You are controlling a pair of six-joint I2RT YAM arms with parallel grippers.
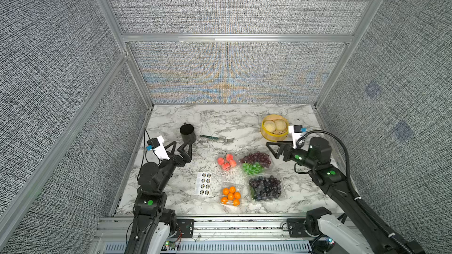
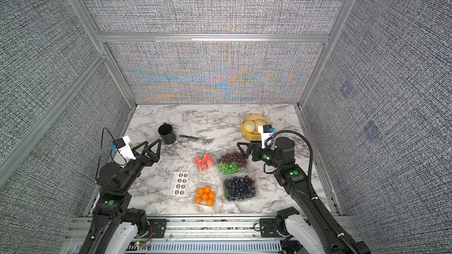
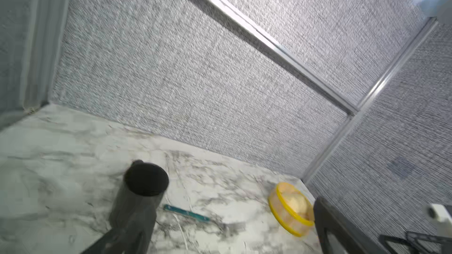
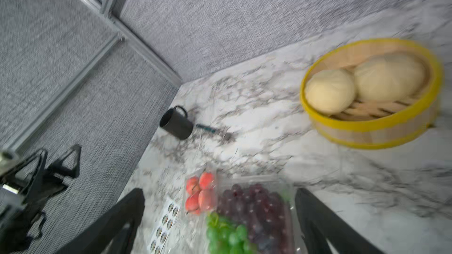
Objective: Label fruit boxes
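Note:
A white sheet of round labels (image 1: 203,183) lies flat at the table's front left. Clear boxes stand to its right: red fruit (image 1: 227,161), oranges (image 1: 230,195), a box of red and green grapes (image 1: 256,162), and a box of dark grapes (image 1: 266,188). Raised over the left side, my left gripper (image 1: 181,148) stands open and empty, pointing toward the back. My right gripper (image 1: 272,147) is open above the table, between the grape boxes and the steamer, also empty. In the right wrist view its fingers (image 4: 120,223) are spread, with the red-and-green grape box (image 4: 256,207) visible between them.
A dark mug (image 1: 187,133) stands at the back left, with a green-handled fork (image 1: 214,137) beside it. A yellow-rimmed steamer with buns (image 1: 275,136) sits at the back right. Bare table (image 1: 235,117) lies along the back and front right.

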